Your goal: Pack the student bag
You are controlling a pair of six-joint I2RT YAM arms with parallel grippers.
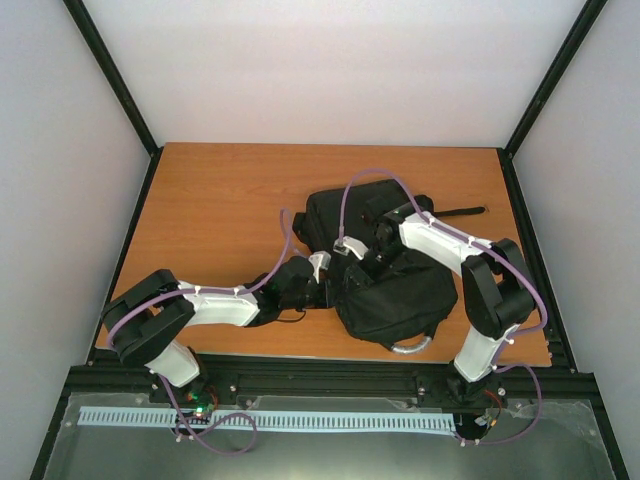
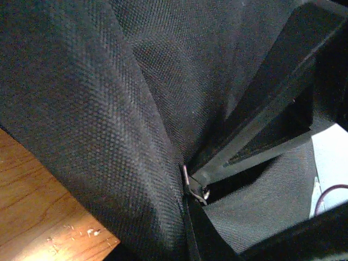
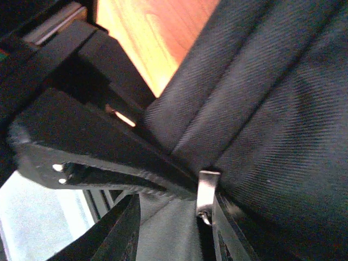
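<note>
A black bag [image 1: 405, 310] lies on the right half of the table. My left gripper [image 1: 328, 292] is shut on its left edge; in the left wrist view the dark fabric [image 2: 103, 109] fills most of the picture. A small metal zip pull [image 3: 207, 190] shows at the seam, touching the tip of the left gripper's finger [image 3: 119, 144]. Close above the same seam, my right gripper has its ribbed fingers apart, with the pull beside one of them. Shadow hides exactly what the left fingertips pinch.
A strap [image 1: 460, 211] stretches right from the bag's top, and a light grey handle loop [image 1: 410, 346] lies near the front edge. Bare wooden table [image 1: 220, 220] is free to the left and behind. The two grippers are very close together.
</note>
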